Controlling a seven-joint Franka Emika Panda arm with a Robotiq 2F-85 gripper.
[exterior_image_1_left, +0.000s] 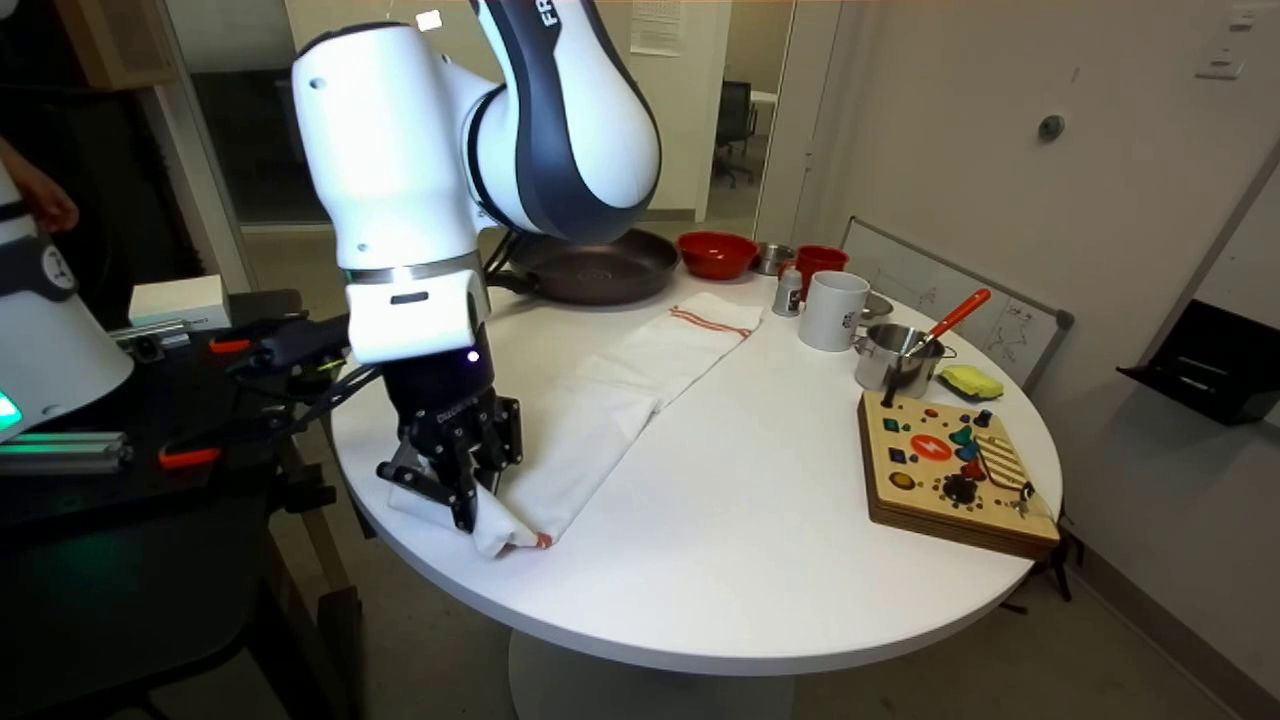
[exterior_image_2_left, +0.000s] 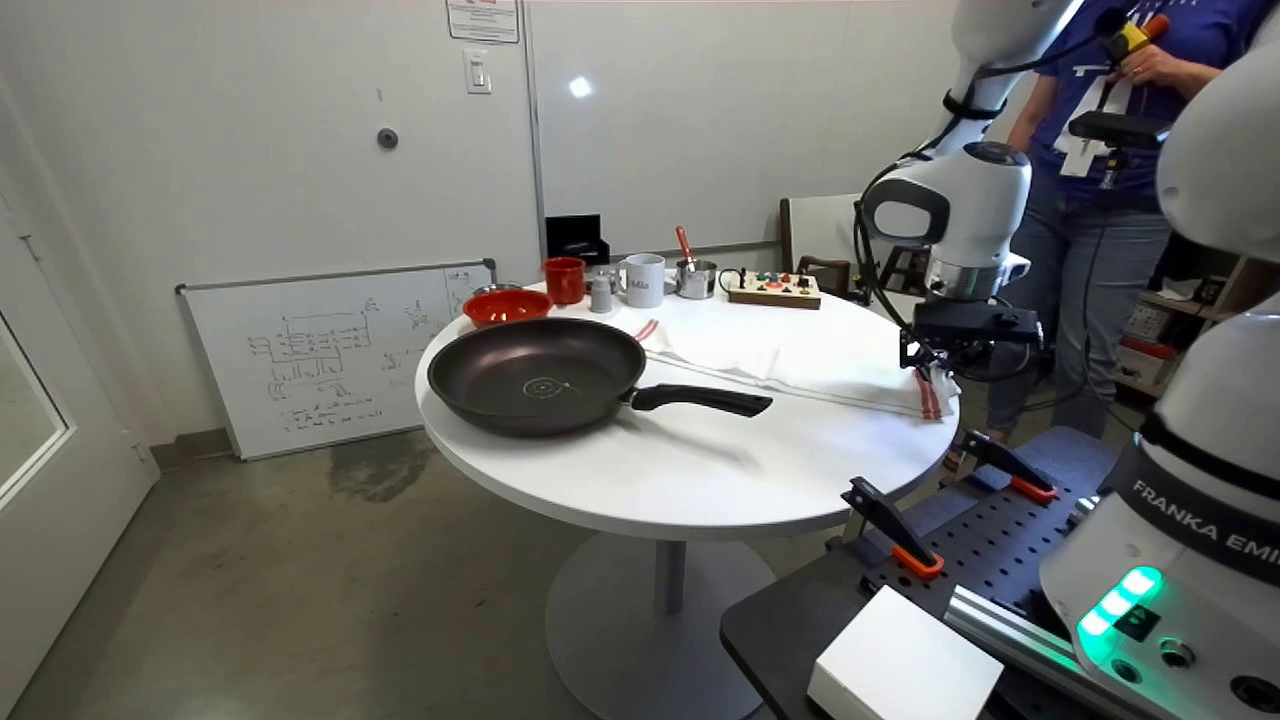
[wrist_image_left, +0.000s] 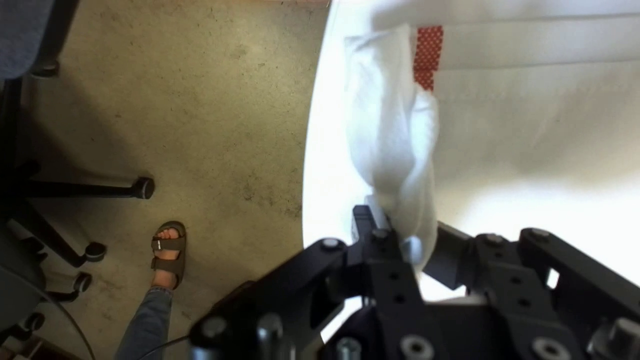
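A long white towel (exterior_image_1_left: 606, 414) with red stripes at its ends lies across the round table, its far end flat near the pan. My gripper (exterior_image_1_left: 474, 510) is low over the table's near left edge, shut on the towel's near end. In the wrist view, bunched white towel (wrist_image_left: 393, 126) rises between the fingers of my gripper, with a red stripe just beyond the bunch. Exterior view 2 has the gripper (exterior_image_2_left: 930, 360) at the table's right side, beside the striped towel end (exterior_image_2_left: 927, 396).
A dark frying pan (exterior_image_2_left: 540, 372) stands at the back, its handle near the towel. A red bowl (exterior_image_1_left: 716, 254), white mug (exterior_image_1_left: 833, 312), steel pot (exterior_image_1_left: 902, 360) and wooden button board (exterior_image_1_left: 954, 468) line the far and right sides. The table's front middle (exterior_image_1_left: 720, 552) is bare.
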